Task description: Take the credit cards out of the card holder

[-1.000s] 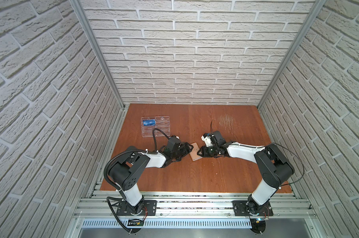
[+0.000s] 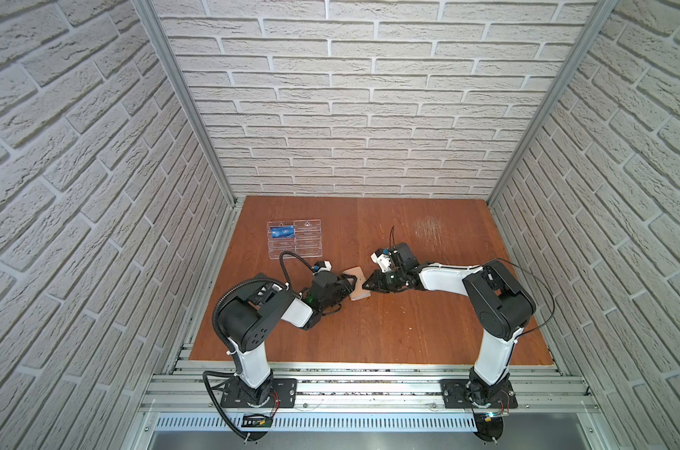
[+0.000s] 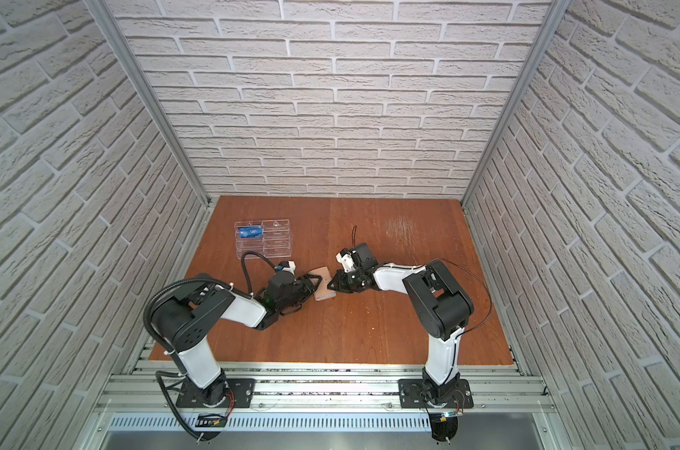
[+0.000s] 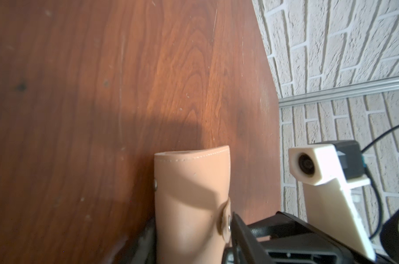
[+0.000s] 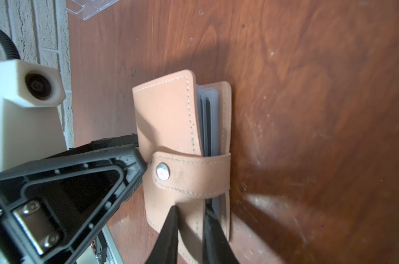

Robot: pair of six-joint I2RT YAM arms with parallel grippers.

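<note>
A tan leather card holder (image 5: 168, 114) stands on edge above the table's middle, its strap (image 5: 195, 173) with a round snap lying across the front cover. Greyish-blue card or sleeve edges (image 5: 207, 116) show between its covers in the right wrist view. My right gripper is shut on the holder's lower part, with tan leather between its fingers. At the holder's other side is my left gripper, part open, its blurred fingers (image 4: 143, 244) on either side of the leather. Whether they touch it, I cannot tell.
A clear rack (image 2: 307, 243) with a blue item (image 2: 282, 232) in it stands at the back left of the wooden table. The front middle and back right of the table are bare. Both arms meet closely at the holder.
The holder and my right gripper have shifted slightly left and back in the top left view. My left gripper has moved a little left, and its wrist has turned.
</note>
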